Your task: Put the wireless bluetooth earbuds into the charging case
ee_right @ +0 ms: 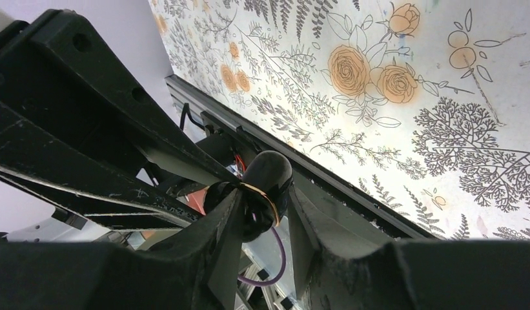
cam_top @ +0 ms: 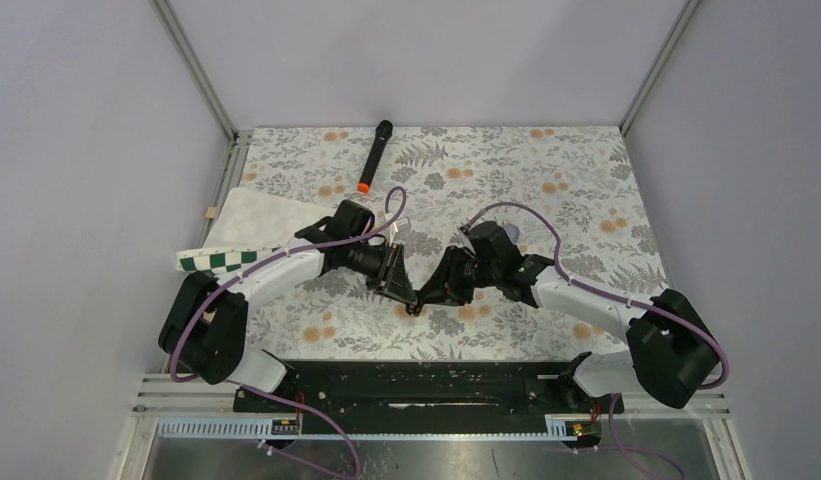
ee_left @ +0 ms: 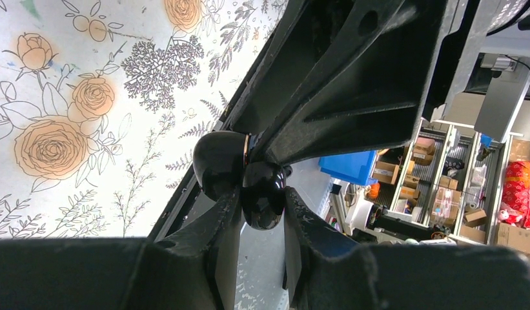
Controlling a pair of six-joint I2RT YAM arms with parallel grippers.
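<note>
Both grippers meet low in the middle of the top view. My left gripper is shut on a glossy black piece [ee_left: 262, 187] of the earbud set. Against it is a second rounded black piece [ee_left: 217, 158], the lidded case or part of it, with a gold rim [ee_right: 259, 190]. My right gripper has its fingertips at this gold-rimmed piece; whether they grip it is unclear, as the fingers stand part open around its lower end.
A black microphone [cam_top: 376, 153] with an orange end lies at the back. A white board [cam_top: 256, 220] and a green-checked strip [cam_top: 214, 260] lie at left, and a pale round item [cam_top: 511, 233] behind the right arm. The back right is clear.
</note>
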